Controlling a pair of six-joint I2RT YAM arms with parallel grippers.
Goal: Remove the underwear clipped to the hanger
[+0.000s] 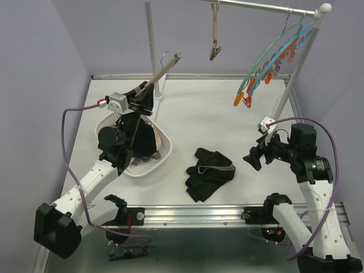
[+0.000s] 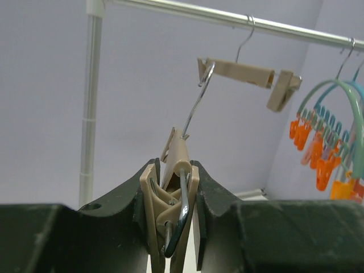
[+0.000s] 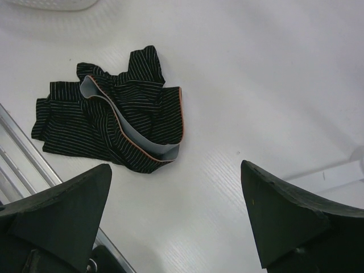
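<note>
Dark striped underwear (image 3: 136, 108) with an orange-edged waistband lies flat on the white table, apart from any hanger; it also shows in the top view (image 1: 209, 174). A beige clip hanger (image 1: 161, 74) is held by my left gripper (image 1: 145, 95), above the basket. In the left wrist view, one clip end of that hanger (image 2: 176, 153) sits between the dark fingers, its hook rising ahead. No cloth hangs from it. My right gripper is open above the table's right side, nothing between its fingers.
A white basket (image 1: 166, 149) holding dark cloth stands at the left, under my left arm. Overhead runs a white rail (image 1: 259, 5) with another beige clip hanger (image 1: 215, 31). Green and blue hangers (image 1: 273, 51) with orange clips hang at right. The table's middle back is clear.
</note>
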